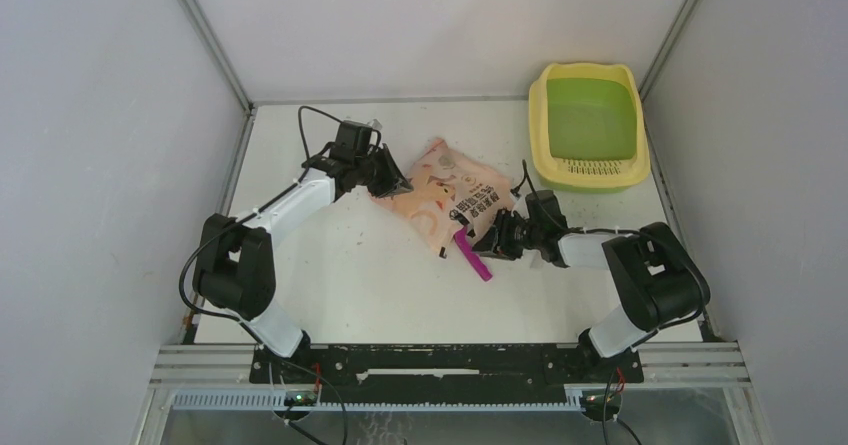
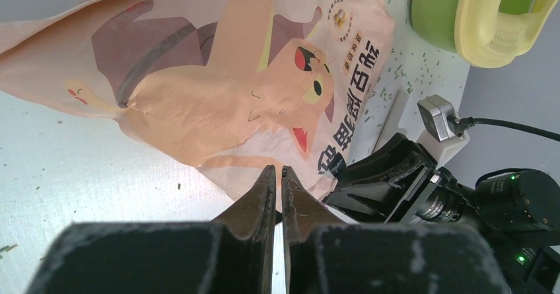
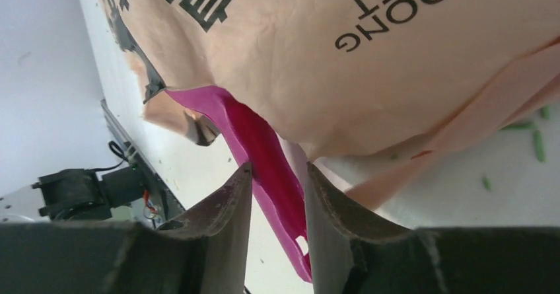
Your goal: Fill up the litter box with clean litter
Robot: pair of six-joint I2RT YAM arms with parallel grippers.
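Note:
A crumpled pink litter bag (image 1: 440, 190) with a cartoon cat (image 2: 297, 96) and black lettering lies flat on the table. A magenta strip-like item (image 1: 475, 260) sticks out from under its front edge. My right gripper (image 1: 480, 247) is low at that edge, its fingertips over the magenta item (image 3: 271, 168), slightly apart; whether they grip it is unclear. My left gripper (image 1: 405, 185) hangs above the bag's left part, its fingertips (image 2: 267, 182) close together with nothing visible between them. The yellow-and-green litter box (image 1: 590, 120) stands at the back right.
The table (image 1: 320, 295) is clear at the front left. Small green pellets (image 3: 538, 142) lie scattered near the bag. Walls enclose the back and both sides.

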